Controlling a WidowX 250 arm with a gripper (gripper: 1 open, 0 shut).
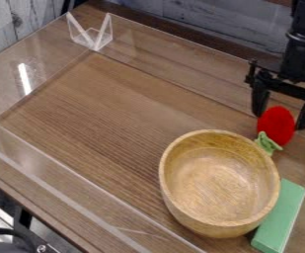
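My gripper [281, 99] is at the right side of the camera view, open, its black fingers pointing down just above a red object [276, 124] with a green leafy part [266, 145], which looks like a strawberry or similar toy. Whether the fingertips touch it is hard to tell. A large round wooden bowl [217, 215] sits below it at the lower middle.
A light green rectangular block [278, 217] lies right of the bowl. A clear wire-like object [92, 35] stands at the back left. The middle and left of the wooden table [76, 128] are clear.
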